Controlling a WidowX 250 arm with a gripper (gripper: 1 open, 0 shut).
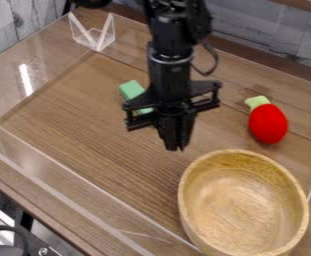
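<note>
The black gripper (171,122) hangs over the middle of the wooden surface, shut, with nothing visible between its fingers. It is just in front of a green block (134,92), which it partly hides. A tan bowl (243,208) sits at the bottom right, in front of and to the right of the gripper. A red oval object (267,123) lies to the right of the gripper, with a pale green item (257,102) just behind it.
A clear plastic object (95,30) stands at the back left near the rim. The left and lower left of the wooden surface (71,140) are free. A dark cable (11,232) shows at the bottom left corner.
</note>
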